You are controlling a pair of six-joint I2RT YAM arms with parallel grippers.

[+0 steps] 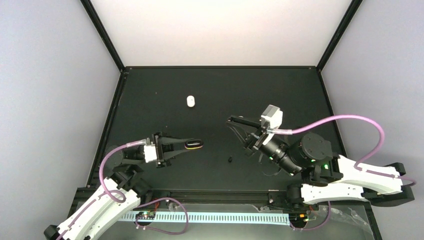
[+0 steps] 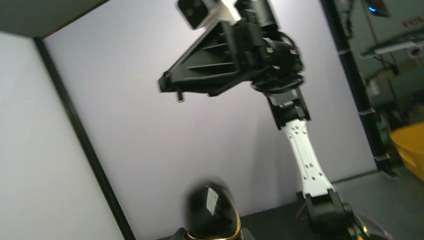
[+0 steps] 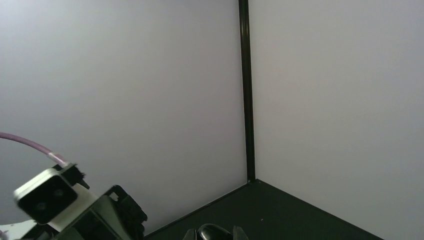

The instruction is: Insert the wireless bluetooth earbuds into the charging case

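Note:
A black charging case (image 1: 193, 144) with a gold rim is pinched in my left gripper (image 1: 196, 145), raised over the left-middle of the table. From above it shows a smooth dark top, and its wells are out of sight. In the left wrist view the case (image 2: 212, 209) is a blurred dark dome above the gold edge. My right gripper (image 1: 229, 121) is to the right of the case, apart from it. A glossy dark earbud (image 3: 214, 231) pokes up between its fingertips in the right wrist view; most of it is cut off by the frame edge.
A white oval object (image 1: 190, 101) lies alone toward the back of the table (image 1: 150, 95). One small black piece (image 1: 230, 159) rests near the front middle. The back of the table is otherwise largely clear.

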